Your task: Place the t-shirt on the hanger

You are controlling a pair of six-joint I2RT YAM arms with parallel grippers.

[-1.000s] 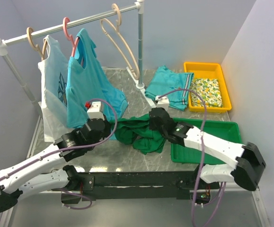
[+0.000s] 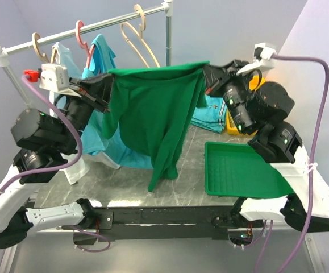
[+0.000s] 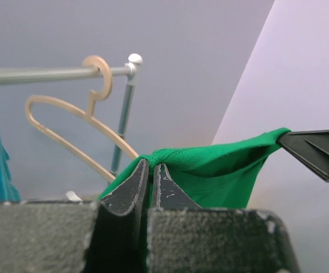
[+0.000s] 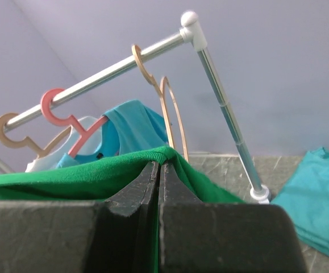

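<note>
The green t-shirt (image 2: pixel 158 108) hangs stretched between my two grippers, its upper edge pulled nearly straight and its lower part drooping in folds above the table. My left gripper (image 2: pixel 108 94) is shut on one end of that edge; the left wrist view shows the green cloth (image 3: pixel 209 165) pinched at the fingertips. At the other end my right gripper (image 2: pixel 207 78) is shut on the cloth, which passes between its fingers. A bare beige hanger (image 4: pixel 165 108) hangs from the rail beyond the shirt, its lower part hidden by the green fabric in the top view.
The rail (image 2: pixel 99 28) also carries a pink hanger (image 2: pixel 80 34) with a blue shirt and a wooden one with a white shirt. Folded blue cloth (image 2: pixel 211 114), a yellow bin (image 2: pixel 257 81) and an empty green tray (image 2: pixel 244 170) lie to the right.
The t-shirt was bunched low over the table a second ago; both grippers have lifted it and spread it taut. Over the last second, both have moved far up, with hardly any sideways motion.
</note>
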